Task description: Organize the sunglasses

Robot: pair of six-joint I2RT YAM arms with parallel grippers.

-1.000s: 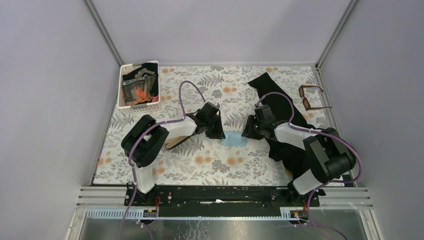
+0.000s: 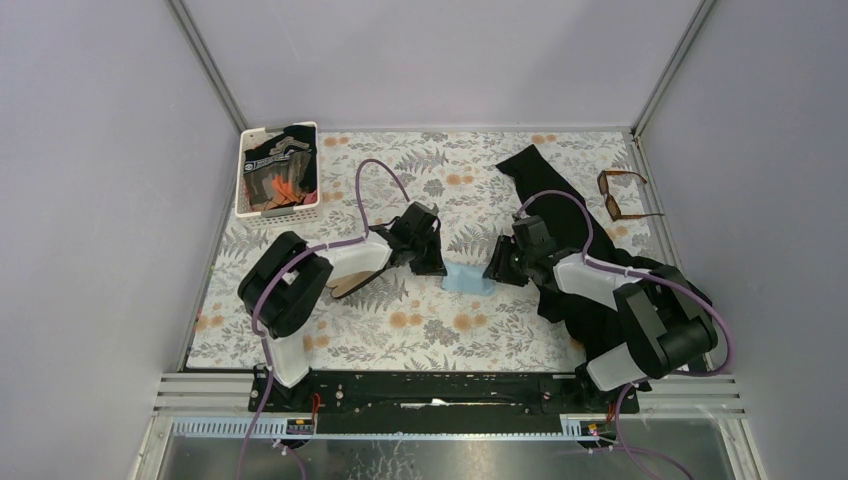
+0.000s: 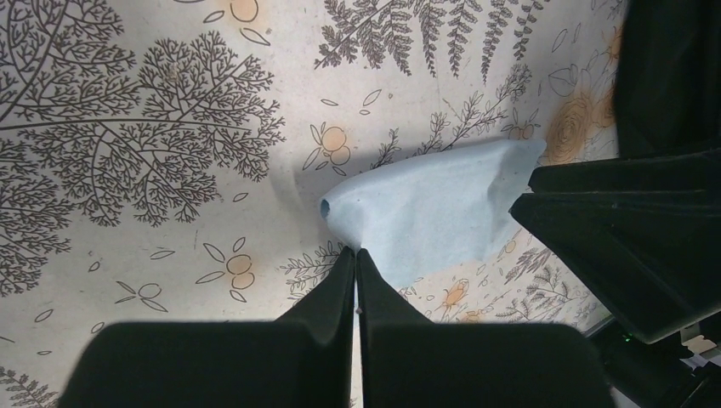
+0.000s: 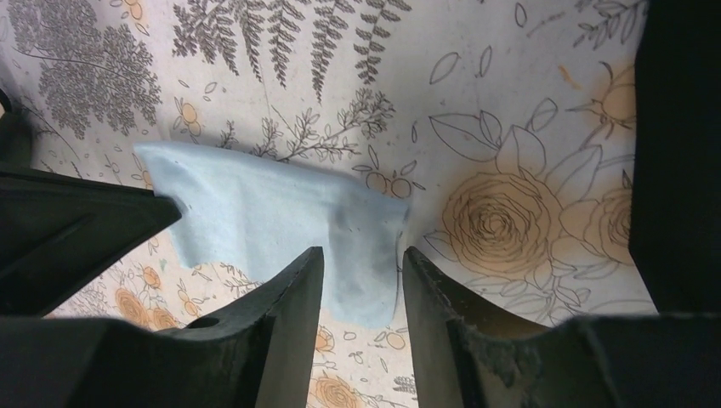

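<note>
A small light blue cloth [image 2: 467, 279] lies between my two grippers at mid-table. My left gripper is shut, with the cloth's left edge gathered up at its fingertips. That edge is curled and slightly raised. Around the cloth's right end, my right gripper stands open; the edge runs between its fingertips without being clamped. Brown-framed sunglasses [image 2: 611, 208] with arms spread rest at the far right of the table.
A white basket [image 2: 242, 190] holding dark and orange things stands back left. Black fabric [image 2: 570, 212] stretches beneath the right arm. A tan object [image 2: 345, 285] is partly hidden by the left arm. Back centre is clear patterned cloth.
The left gripper and the blue cloth have barely moved. The sunglasses are unmoved.
</note>
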